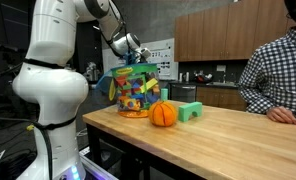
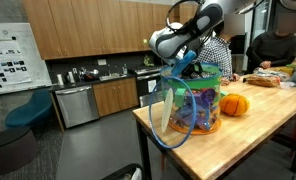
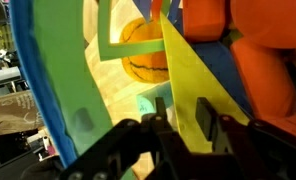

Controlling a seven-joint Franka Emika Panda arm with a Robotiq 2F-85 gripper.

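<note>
A clear bin (image 1: 136, 88) full of colourful toys stands at the table's left end, with a green rim. In exterior view 2 my gripper (image 2: 193, 70) is down at the bin's top, its tips hard to make out there. From the wrist view, my gripper has its dark fingers apart over a flat yellow toy (image 3: 193, 80). Whether they touch it, I cannot tell. Red toys (image 3: 258, 70) lie beside the yellow one, and a green square-cornered toy (image 3: 106, 30) reaches across the upper part.
An orange pumpkin-like ball (image 1: 163, 113) and a mint-green block (image 1: 189, 111) sit on the wooden table (image 1: 228, 145) close to the bin. The table's right side has bags and packages on it. A person (image 1: 278, 80) stands behind it.
</note>
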